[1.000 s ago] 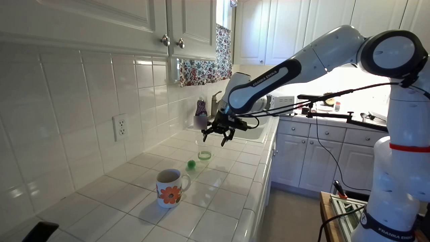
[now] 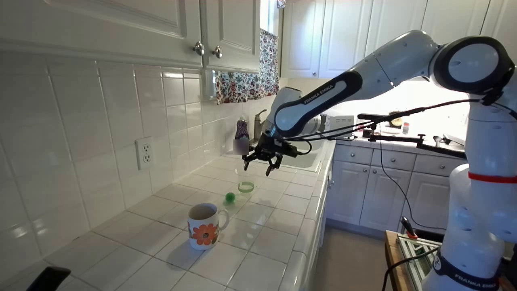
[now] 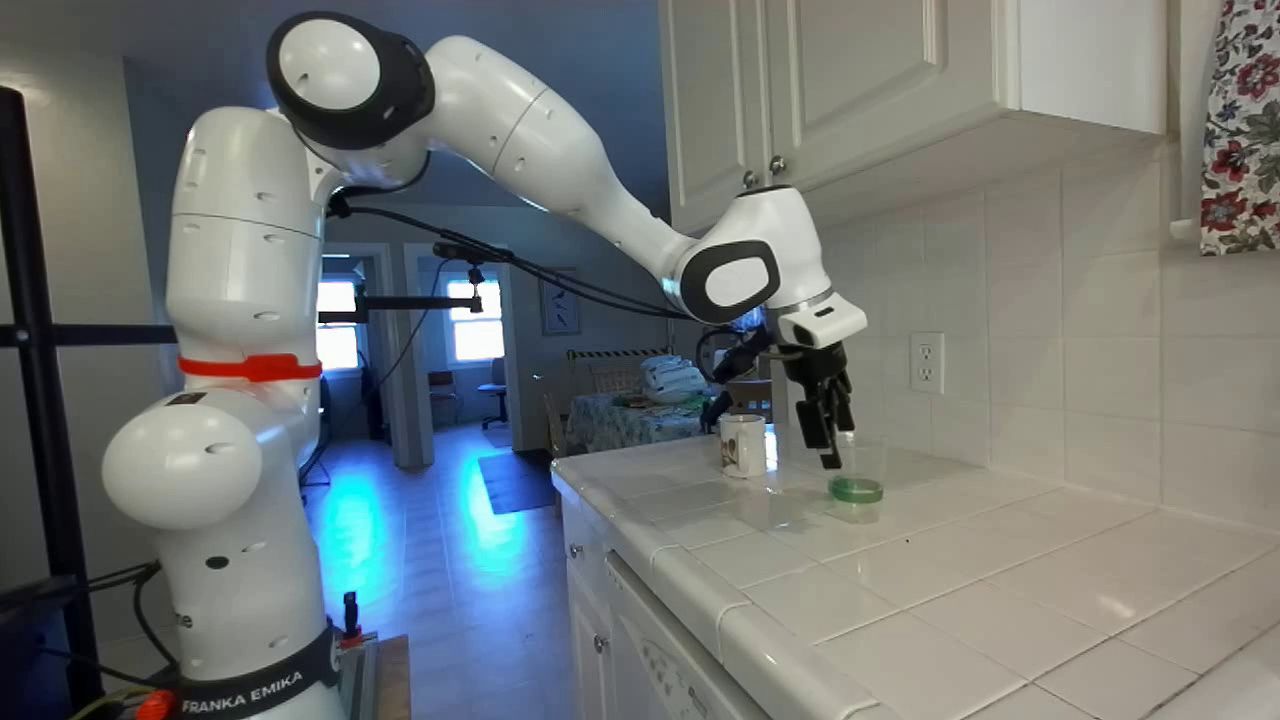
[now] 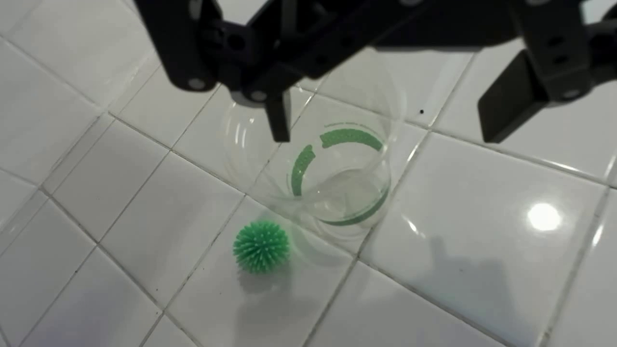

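Note:
My gripper is open above the counter, its two fingers spread wide with nothing held between them. Below it a clear plastic cup with green markings (image 4: 351,138) stands upright on the white tiles; in the second exterior view the cup (image 3: 857,490) is close by the fingertips. Beside the cup lies a spiky green ball (image 4: 261,246), outside it and nearer the camera in the first exterior view (image 2: 230,197). Further along the counter is a white mug with an orange flower (image 2: 203,228), upright, its handle toward the right.
A tiled wall with an outlet (image 2: 145,152) bounds the counter (image 2: 261,233) on one side; its rounded edge drops off on the other. Cabinets (image 2: 232,34) hang above. A dark patterned bottle (image 2: 242,129) stands by the sink. Bare tiles surround the mug.

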